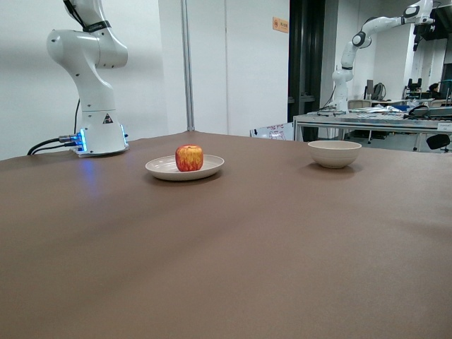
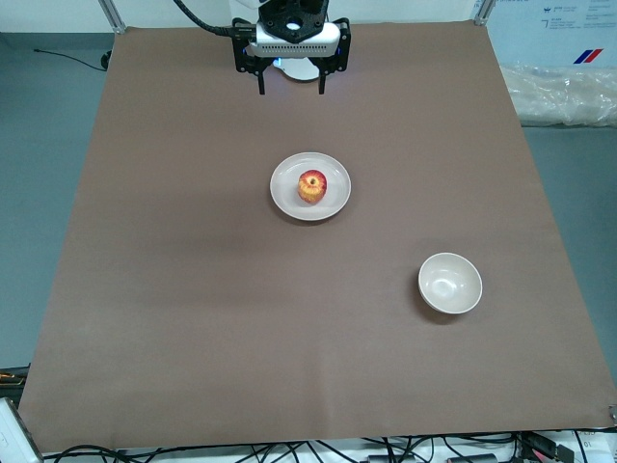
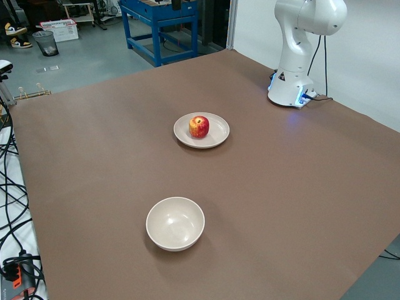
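Observation:
A red-and-yellow apple [image 2: 311, 186] [image 1: 189, 157] [image 3: 199, 127] sits on a white plate [image 2: 289, 198] [image 1: 159, 168] [image 3: 217, 131] near the middle of the brown table. A white bowl [image 2: 450, 283] [image 1: 335, 153] [image 3: 175, 223] stands empty, apart from the plate. The gripper [image 2: 292, 85] hangs at the back edge of the table in the left view, well away from the plate, its two fingers spread apart with nothing visible between them.
The brown table [image 2: 193, 318] is otherwise clear. The white arm [image 1: 99, 113] [image 3: 290, 75] is mounted at its back edge by a white wall, with cables behind it. More cables and fittings lie along the opposite edge.

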